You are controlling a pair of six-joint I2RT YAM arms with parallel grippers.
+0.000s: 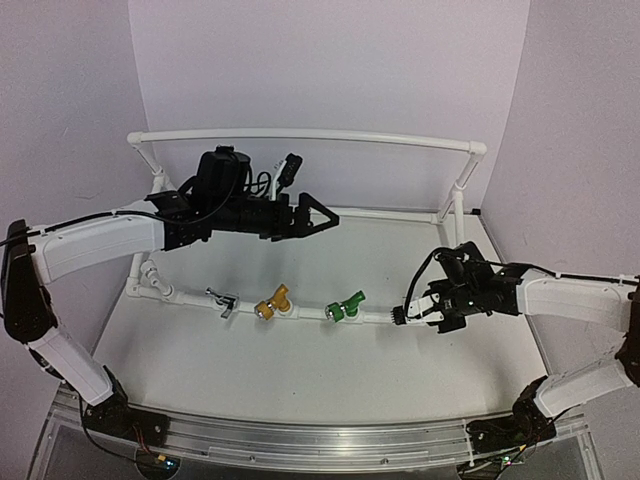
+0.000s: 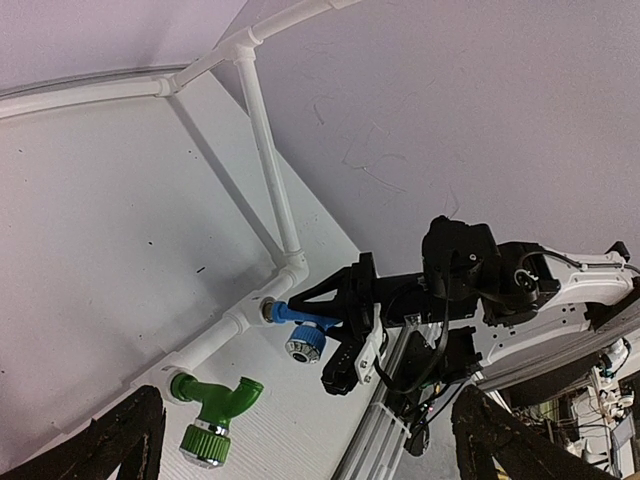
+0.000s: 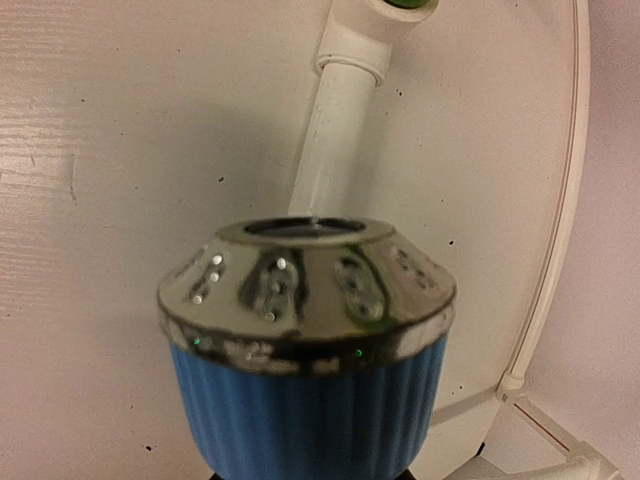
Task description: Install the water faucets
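Observation:
In the left wrist view, the blue faucet (image 2: 306,341) stands at the end socket (image 2: 266,306) of the lower white pipe. Its threaded end meets the socket; how deep it sits cannot be told. My right gripper is shut on this faucet's body. The ribbed blue knob (image 3: 310,410) with its chrome cap fills the right wrist view, hiding most of the fingers. A green faucet (image 1: 345,307), an orange faucet (image 1: 272,302) and a metal tap (image 1: 222,302) are seated along the pipe. Above the pipe, my left gripper (image 1: 320,214) hangs open and empty.
A white pipe frame rises behind, with a top rail (image 1: 310,134) and a rear rail (image 1: 390,215). At the pipe's left end is a white fitting (image 1: 152,275). The white panel (image 1: 290,375) in front of the pipe is clear.

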